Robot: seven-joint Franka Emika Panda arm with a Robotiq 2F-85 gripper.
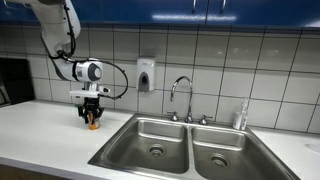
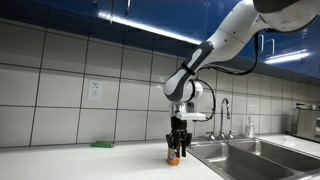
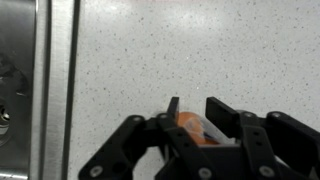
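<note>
A small orange item with some white on it (image 1: 94, 126) stands on the white counter, left of the sink. My gripper (image 2: 175, 142) points down over it, low above the counter, with its fingers on either side of the item's upper part. In the wrist view the orange and white top (image 3: 190, 122) shows between the two dark fingertips, which stand part open. Whether the fingers touch it cannot be made out, as they hide much of it.
A double steel sink (image 1: 128, 143) with a faucet (image 1: 175, 98) lies to the right. A green object (image 2: 103, 144) rests by the wall. On the wall hangs a white dispenser (image 1: 146, 74). The front left counter is clear.
</note>
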